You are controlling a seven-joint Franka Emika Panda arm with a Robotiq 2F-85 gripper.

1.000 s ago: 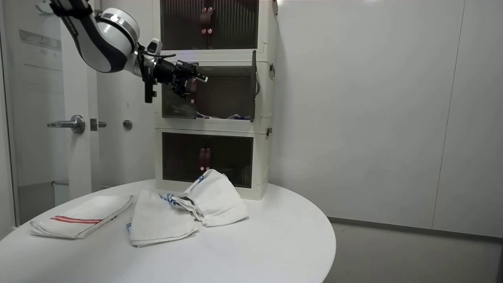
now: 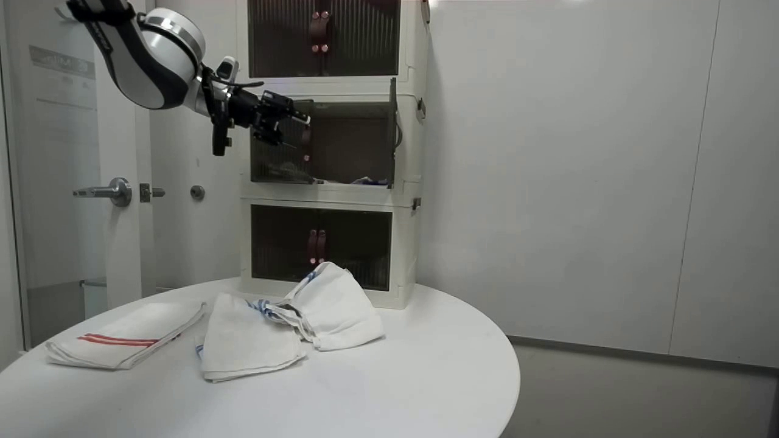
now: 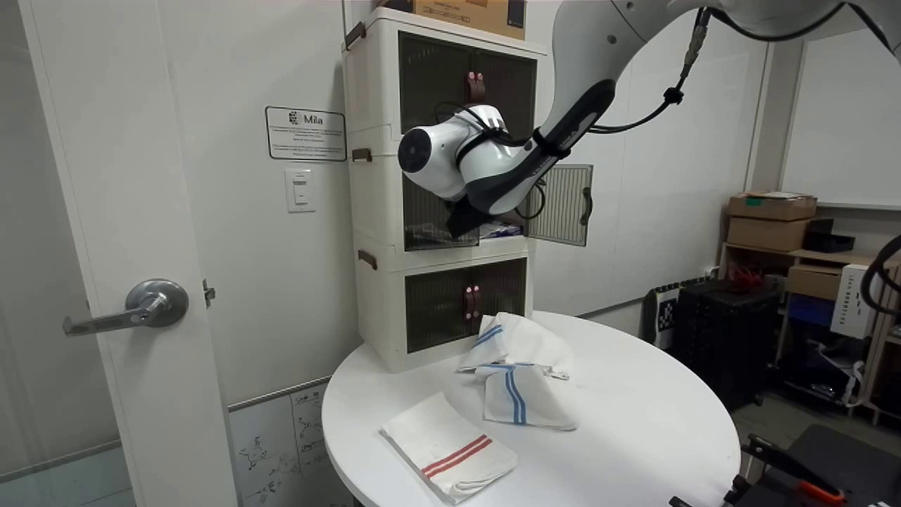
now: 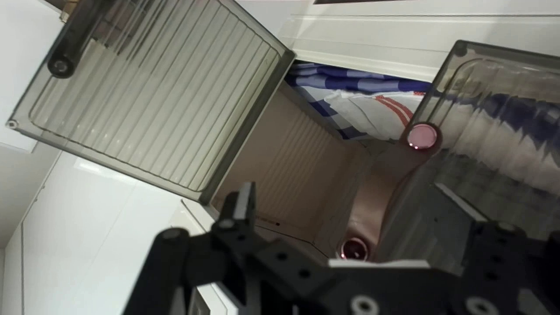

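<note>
The cabinet's middle compartment has its right door (image 3: 561,205) swung wide. Its left door (image 4: 488,173), of smoky ribbed plastic with a brown strap handle (image 4: 371,197), stands slightly ajar. In the wrist view, my gripper is open, its fingers far apart, with the handle in the view between them. Whether either finger touches the door cannot be told. From exterior view 1, the gripper (image 2: 296,131) is in front of the left door. Inside the compartment lie a blue-and-white checked cloth (image 4: 328,113) and a white cloth with red stripes (image 4: 386,113).
On the round white table (image 2: 409,394) lie a red-striped towel (image 2: 131,336), a folded white towel (image 2: 248,339) and a crumpled towel (image 2: 339,306) against the cabinet. The table's right side is clear. A box (image 3: 473,15) sits on top of the cabinet.
My gripper has drawn back a little to the left in exterior view 1. The left door's free edge has shifted slightly right, and the towels have stayed put.
</note>
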